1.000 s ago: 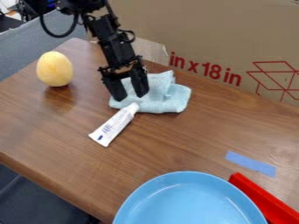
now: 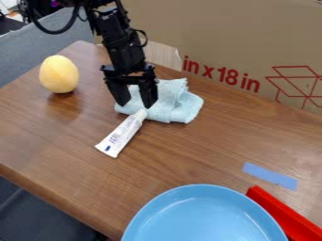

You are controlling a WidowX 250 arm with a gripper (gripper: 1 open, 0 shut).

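My black gripper (image 2: 134,94) is over a folded pale blue cloth (image 2: 176,106), its fingers open and lowered onto or just at the cloth's left part. A white tube with printed lettering (image 2: 120,135) lies diagonally on the wooden table, its cap end against the cloth's front edge below the fingers. Whether the fingertips touch the cloth is hard to tell.
A yellow egg-shaped object (image 2: 59,75) sits at the left. A blue plate (image 2: 202,221) and a red object (image 2: 283,215) are at the front right, near blue tape (image 2: 269,176). A cardboard box (image 2: 251,47) lines the back. The middle right is clear.
My gripper has shifted slightly to the left over the cloth. The cloth and the tube have also shifted slightly; the other objects look unmoved.
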